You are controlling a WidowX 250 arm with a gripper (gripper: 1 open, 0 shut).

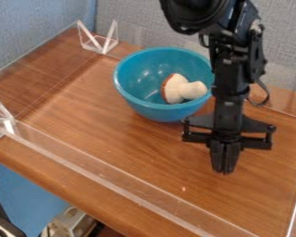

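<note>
My black gripper point(224, 159) hangs low over the wooden table at the right, just in front and to the right of a blue bowl point(138, 83). Its fingers point down and look close together; whether anything is between them I cannot tell. In the bowl lies a white object with an orange-red part point(188, 89), like a toy mushroom.
The wooden table point(101, 157) is clear left of and in front of me. White bracket-like frames point(96, 37) stand at the back-left and left edges. A grey padded wall is behind, and blue floor shows at lower left.
</note>
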